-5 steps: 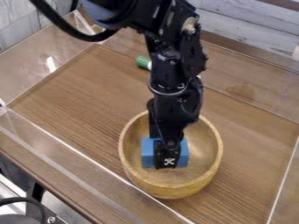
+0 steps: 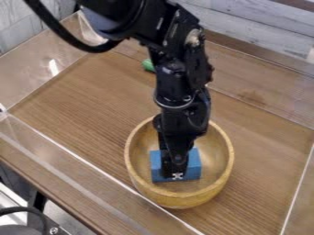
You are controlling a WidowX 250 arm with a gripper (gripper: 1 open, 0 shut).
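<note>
A wooden bowl (image 2: 212, 191) sits in the front centre of the table. Inside it lies a blue block (image 2: 162, 167). My black gripper (image 2: 177, 170) reaches down into the bowl from above, shut on the blue block, its fingers partly hard to make out against each other.
The bare wooden table (image 2: 68, 107) stretches to the left and right of the bowl. A green object (image 2: 147, 65) lies behind the arm. A white wall runs along the back, and the table's front-left edge has dark cables beyond it.
The gripper has shifted slightly and its fingers appear closer together over the blue block. The bowl and block look nearly unmoved.
</note>
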